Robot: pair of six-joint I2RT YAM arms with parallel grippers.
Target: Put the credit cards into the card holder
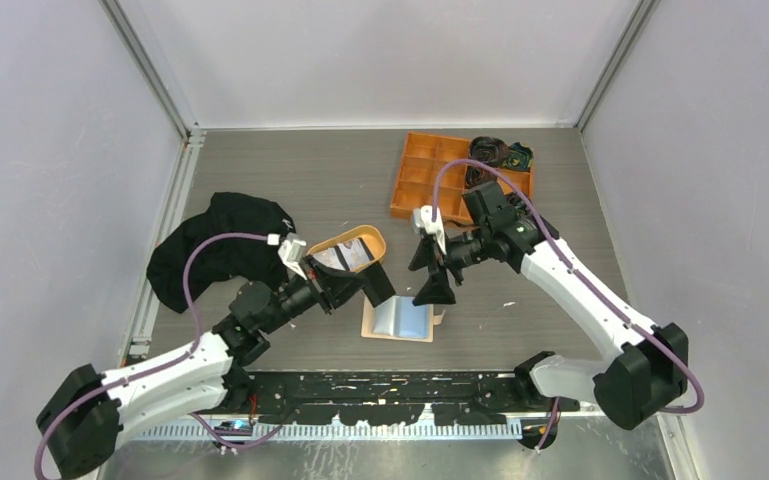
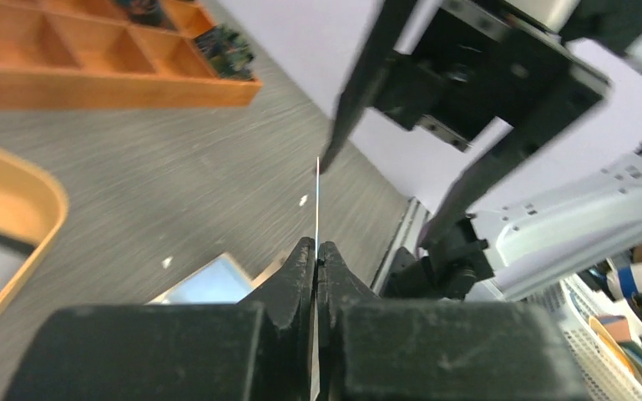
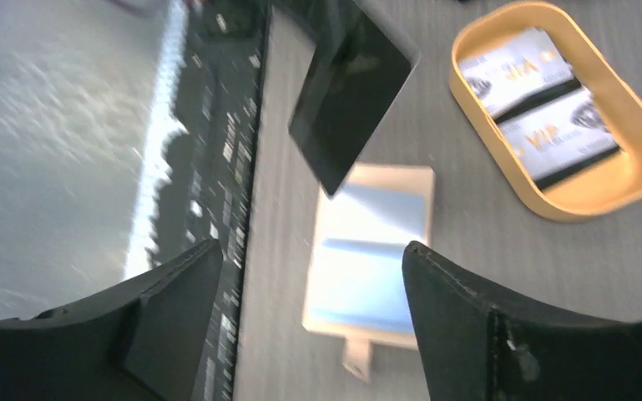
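A dark card (image 1: 377,284) juts from my left gripper, which is shut on it; in the left wrist view the card shows edge-on as a thin line. Its black face, blurred, hangs above the card holder in the right wrist view. My right gripper is open and empty, to the right of the card. The open card holder (image 1: 401,318), with pale blue-white sleeves and a tan border, lies flat on the table below both grippers. More cards (image 3: 558,134), white with VIP print, lie in the yellow-orange tray (image 3: 557,206).
An orange compartment box (image 1: 428,172) holding dark cloth items stands at the back right. Black cloth (image 1: 222,250) lies crumpled at the left. Bare table (image 1: 500,325) shows right of the holder.
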